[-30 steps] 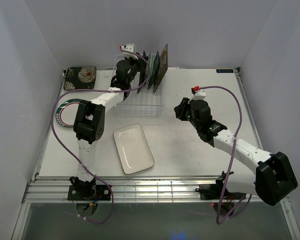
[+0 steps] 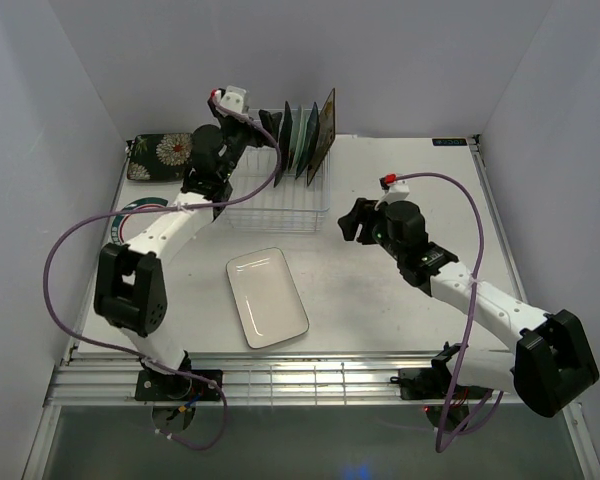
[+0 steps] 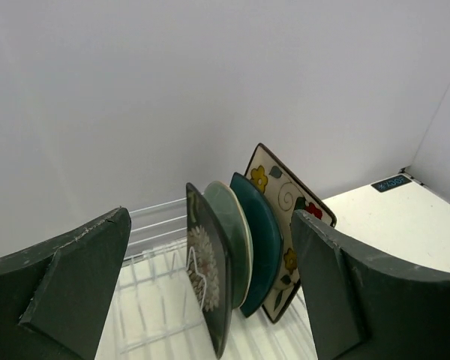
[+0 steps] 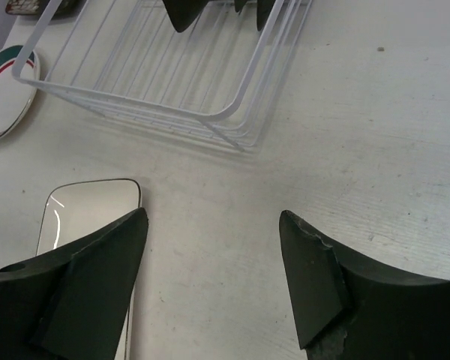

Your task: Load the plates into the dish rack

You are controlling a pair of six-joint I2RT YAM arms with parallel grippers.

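Several plates stand upright in the white rack (image 2: 280,220): a dark flowered one (image 3: 206,262), a pale green one (image 3: 236,232), a teal one (image 3: 261,255) and a square flowered one (image 3: 274,176). My left gripper (image 2: 250,118) is raised at the rack's back left, open and empty. My right gripper (image 2: 360,222) is open, empty, right of the rack. A cream rectangular plate (image 2: 267,297) lies in front of the rack. A round rimmed plate (image 4: 4,97) and a dark square flowered plate (image 2: 160,158) lie left of it, partly hidden by the left arm in the top view.
The table's right part (image 2: 420,170) is bare, with a small dark display (image 2: 449,142) at the back edge. Walls enclose the back and sides.
My left gripper has moved up and left from among the racked plates. My right gripper has shifted slightly left and its fingers have spread.
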